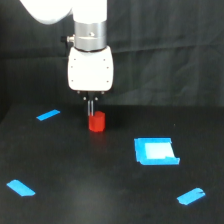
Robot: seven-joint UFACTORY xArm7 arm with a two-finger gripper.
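A small red block [97, 122] stands on the dark table, left of the middle in the camera view. My gripper [91, 104] points down just above and at the left part of the block. Its two thin fingers are close together, narrower than the block, and appear shut with nothing seen between them. The fingertips end near the block's upper left; whether they touch it cannot be told.
A blue square [141, 143] with a white middle [158, 151] lies to the right. Blue strips lie at the back left [48, 115], front left [20, 188] and front right [191, 196]. The front middle of the table is clear.
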